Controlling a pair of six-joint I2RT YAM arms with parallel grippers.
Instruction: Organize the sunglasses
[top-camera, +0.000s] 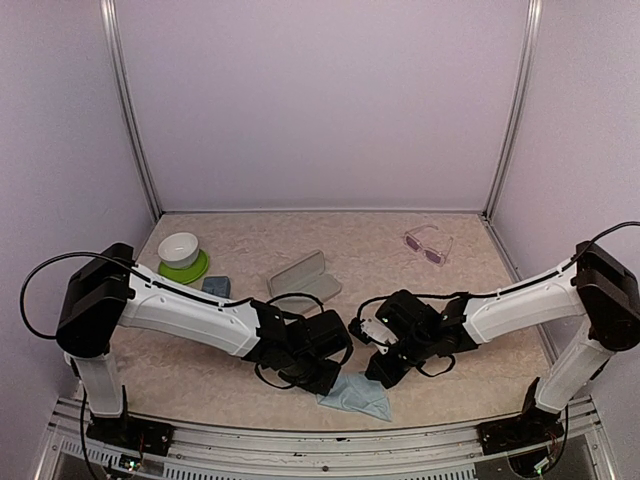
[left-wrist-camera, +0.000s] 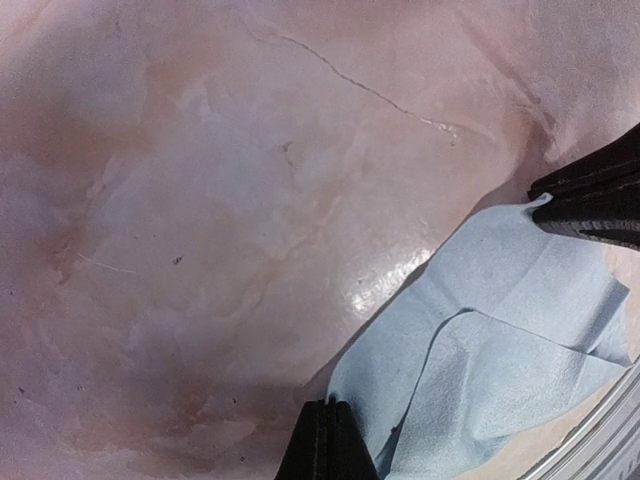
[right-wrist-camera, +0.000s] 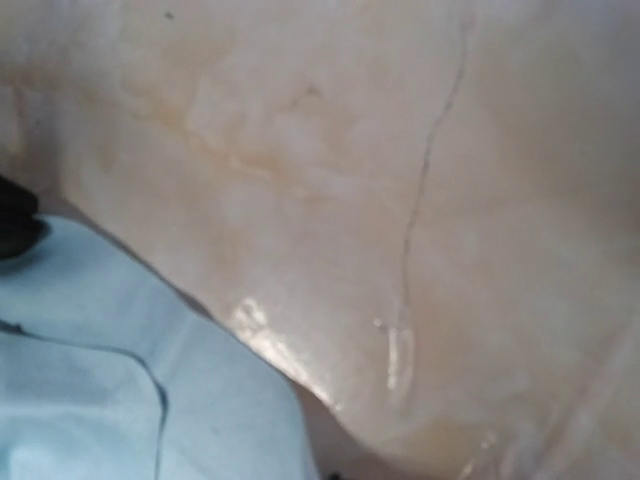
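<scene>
A thin light-blue cloth (top-camera: 358, 396) lies at the table's front edge, folded over itself. My left gripper is shut at one corner of this cloth (left-wrist-camera: 500, 270), its tips down at table level. Across from it, in the left wrist view, my right gripper is shut with the other corner pinched between its fingers. From the right wrist the cloth (right-wrist-camera: 220, 370) fills the lower left, and that gripper's own tips are almost out of frame. Far off at the back right rest the pink sunglasses (top-camera: 433, 256). An open pale case (top-camera: 298, 274) stands mid-table, partly behind the left arm.
At the back left a white bowl (top-camera: 179, 249) sits on a green plate (top-camera: 186, 272). A small grey-blue object (top-camera: 216, 286) lies close by. The front metal rail (top-camera: 250, 436) runs just below the cloth. Table space around the sunglasses is clear.
</scene>
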